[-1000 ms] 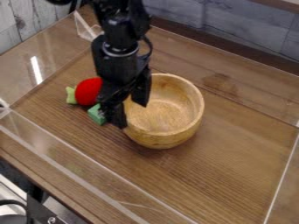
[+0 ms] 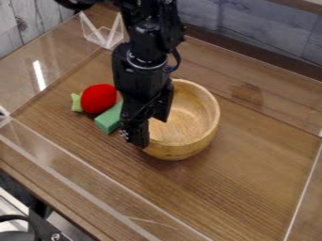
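My black gripper (image 2: 145, 127) reaches down from the top of the view over the left half of a wooden bowl (image 2: 194, 122). Its fingertips are low at the bowl's front-left rim, beside a green block (image 2: 108, 120). A red round object (image 2: 98, 97) with a pale green piece at its left lies left of the gripper. Whether the fingers hold anything is unclear.
The wooden table (image 2: 246, 188) is clear to the right and front. A clear plastic object (image 2: 101, 28) stands at the back left. A black part shows at the bottom-left corner.
The arm has shifted slightly right and down over the bowl, covering more of its left side. The red object, green block and bowl look about where they were.
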